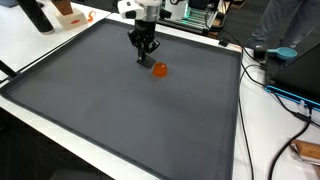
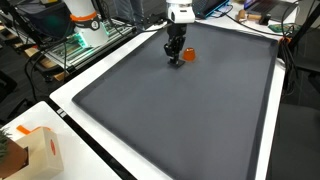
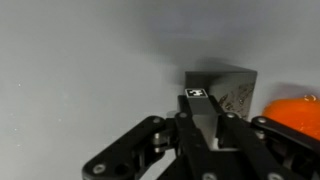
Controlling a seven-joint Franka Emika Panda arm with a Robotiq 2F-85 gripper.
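My gripper is shut on a small dark grey block (image 3: 234, 88), whose top and one side show beyond the fingers in the wrist view. Close beside it sits a round, glossy orange object (image 3: 295, 114), partly cut off by the frame edge. In exterior view 1 the orange object (image 1: 160, 70) stands on the mat just to the right of and nearer than the block (image 1: 147, 62). Exterior view 2 shows the gripper (image 2: 175, 60) low over the mat, left of the orange object (image 2: 190, 56). Whether the block touches the mat is hard to tell.
A wide dark grey mat (image 1: 120, 105) with a raised dark border lies mostly clear in front of the arm. Cables (image 1: 262, 85) run along the right side. An orange and white item (image 2: 40, 150) stands off the mat's near left corner.
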